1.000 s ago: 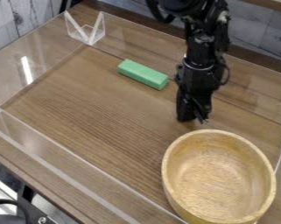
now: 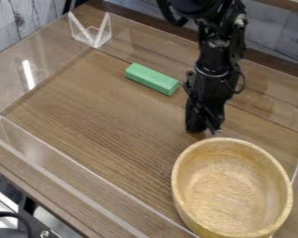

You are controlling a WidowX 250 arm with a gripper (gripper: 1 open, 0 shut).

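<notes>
The black arm reaches down from the top of the camera view, its gripper [image 2: 200, 121] low over the wooden table just behind a large pale wooden bowl [image 2: 232, 186]. Its fingertips are dark and small against the wood; the gripper looks shut, with nothing visible between them. A green block [image 2: 151, 79] lies to the left of the arm.
A clear plastic holder [image 2: 92, 30] stands at the back left. The table's middle and left [image 2: 96, 130] are bare, with transparent strips along the left edge. A wall borders the back.
The arm has shifted very slightly; the bowl and green block are unmoved.
</notes>
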